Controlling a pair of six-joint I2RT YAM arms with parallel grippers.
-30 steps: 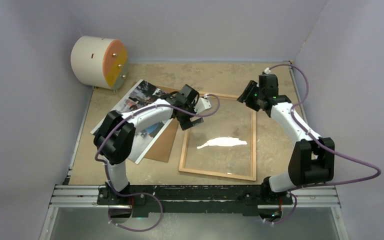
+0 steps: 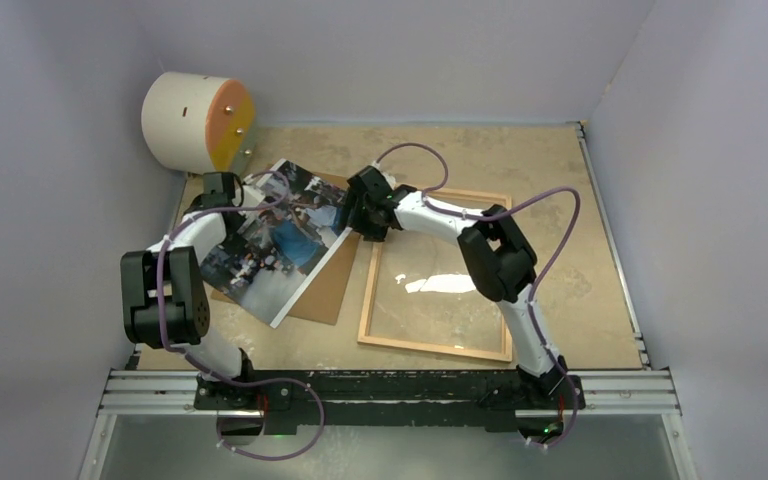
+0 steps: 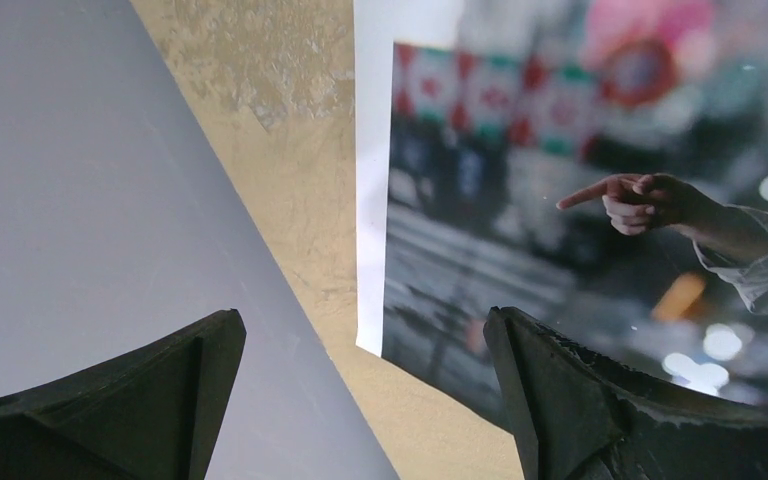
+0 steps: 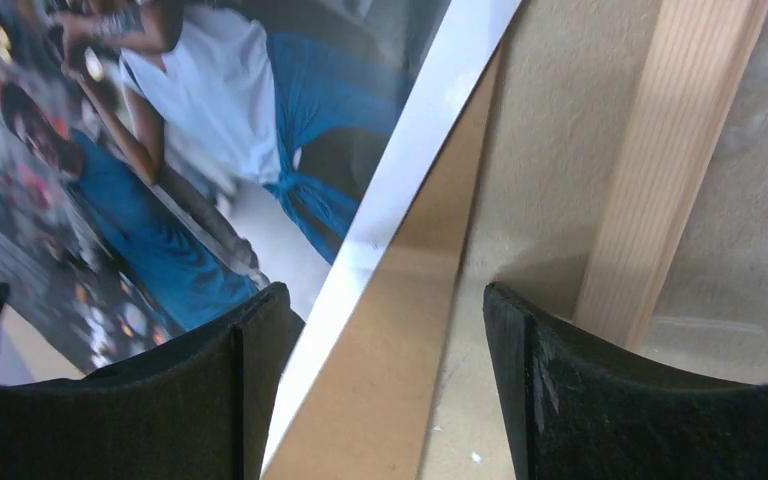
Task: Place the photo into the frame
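Observation:
The photo (image 2: pixel 280 250) lies tilted over a brown board (image 2: pixel 325 295) on the left half of the table. My left gripper is open over the photo's left edge, its white border and the bare table between the fingers. My right gripper is open above the photo's right border, where board and table show between the fingers. The wooden frame (image 2: pixel 367 318) lies to the right, a clear pane inside with glare on it; its side strip (image 4: pixel 668 150) is just right of my right gripper in that wrist view.
A white cylindrical cabinet (image 2: pixel 175 120) with coloured drawers stands at the back left, close behind my left arm. Grey walls bound the table on the sides and back. The table (image 2: pixel 570 300) is otherwise clear right of the frame and at the back.
Over the last second my left arm swung from the middle to the photo's left side, and my right arm moved left from the frame's back right corner to the photo's right edge.

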